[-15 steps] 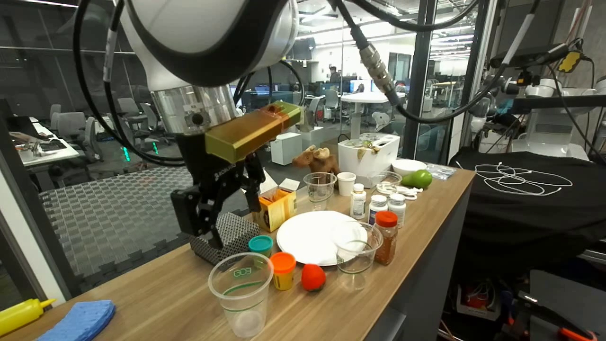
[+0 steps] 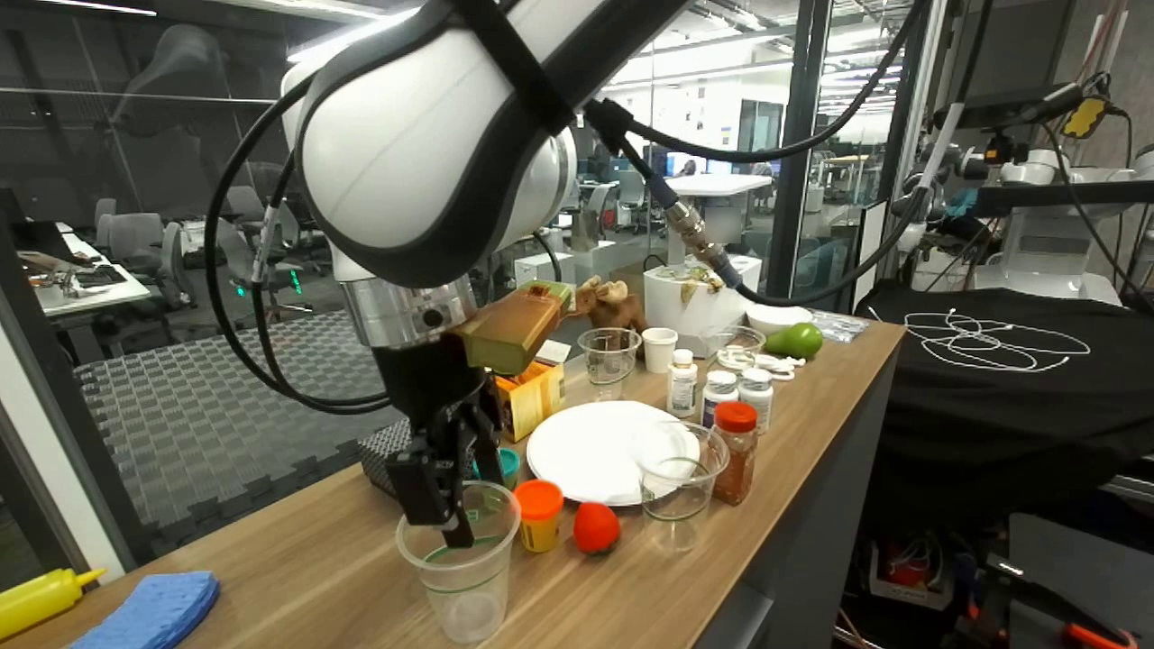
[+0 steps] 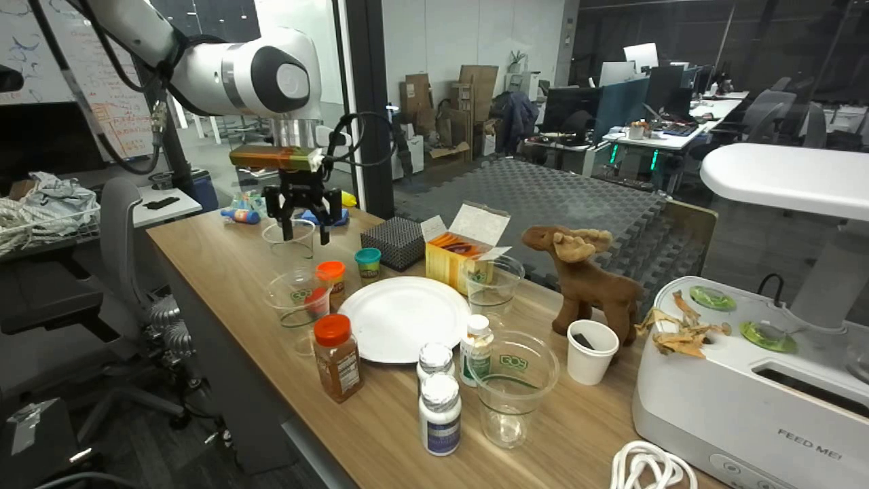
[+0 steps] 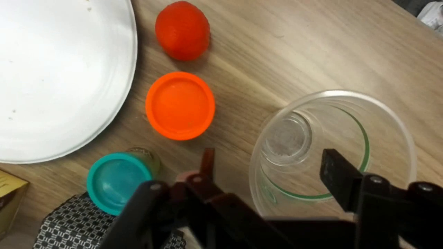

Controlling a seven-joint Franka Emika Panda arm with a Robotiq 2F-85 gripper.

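Note:
A clear plastic cup (image 2: pixel 467 595) with a green line stands upright on the wooden table, its wide mouth facing up. My gripper points down at this cup with its fingers apart. In the wrist view, the right finger (image 4: pixel 338 178) lies over the cup's mouth, while the left finger (image 4: pixel 207 164) is outside the rim, over bare table. From the first exterior view, one fingertip (image 2: pixel 461 532) appears within the cup's mouth. Nothing is visibly clamped between the fingers. Exactly how deep the fingertip reaches is hard to tell.
Close by are an orange-lidded tub (image 4: pixel 180 105), a teal-lidded tub (image 4: pixel 118 182), a red ball-like item (image 4: pixel 182 31) and a white plate (image 4: pixel 62 79). A black patterned box (image 3: pixel 395 242) stands behind. Left of the cup, the table is clear up to a blue sponge (image 2: pixel 151 611).
The gripper has come down and toward the cup from above the patterned box, and its fingers now overlap the cup's rim. The cup and its neighbours have stayed put.

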